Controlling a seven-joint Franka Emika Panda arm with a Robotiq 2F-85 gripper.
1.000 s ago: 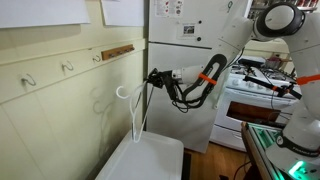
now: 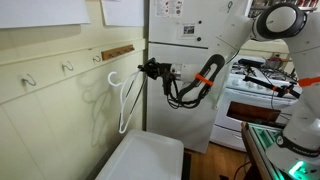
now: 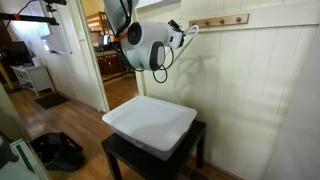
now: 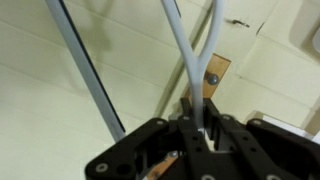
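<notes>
A white, thin-framed piece that looks like a clothes hanger (image 2: 124, 100) hangs in the air beside the wall, its curved hook end towards the left. My gripper (image 2: 150, 70) is shut on its frame near the upper right. In the wrist view the pale bars of the hanger (image 4: 197, 90) converge between the fingers of my gripper. From the other side, the hanger (image 3: 184, 42) shows close to the wall, just beside the wooden peg rack (image 3: 220, 20). A peg of the rack (image 4: 212, 78) lies behind the hanger in the wrist view.
Below stands a white-lidded bin (image 3: 155, 118) on a dark table (image 3: 195, 140). Metal wall hooks (image 2: 68, 66) line the panelled wall left of the rack. A white fridge (image 2: 180, 65) stands behind the arm, and a stove (image 2: 262, 95) sits farther right.
The hanger has risen and shifted left towards the wall, its lower end now higher above the bin lid. My gripper has moved slightly up with it, keeping its hold.
</notes>
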